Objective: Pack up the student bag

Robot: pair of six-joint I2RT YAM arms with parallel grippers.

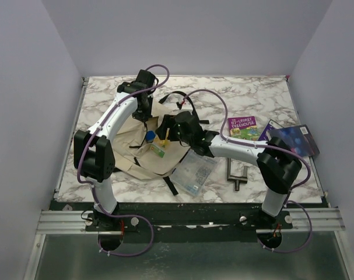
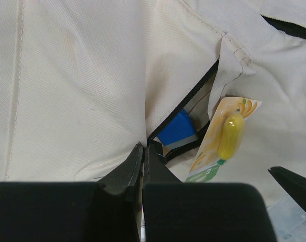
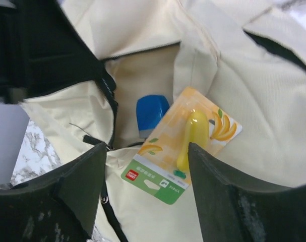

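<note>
The cream student bag (image 1: 133,158) lies with its zipped mouth partly spread. In the left wrist view, my left gripper is shut on the bag's edge beside the zipper. The banana-picture card pack (image 3: 169,143), with a yellow item under clear plastic, rests tilted on the bag's outer fabric beside the opening, its side overlapping the gap. My right gripper hangs over it, fingers wide apart and holding nothing. Inside the opening a blue object (image 3: 151,112) is visible; deeper parts are hidden.
A clear pouch (image 1: 193,171) lies at the bag's right. Farther right are books (image 1: 243,127), a dark folder (image 1: 292,142) and a grey frame-like item (image 1: 237,173). The back of the table (image 1: 235,90) is clear.
</note>
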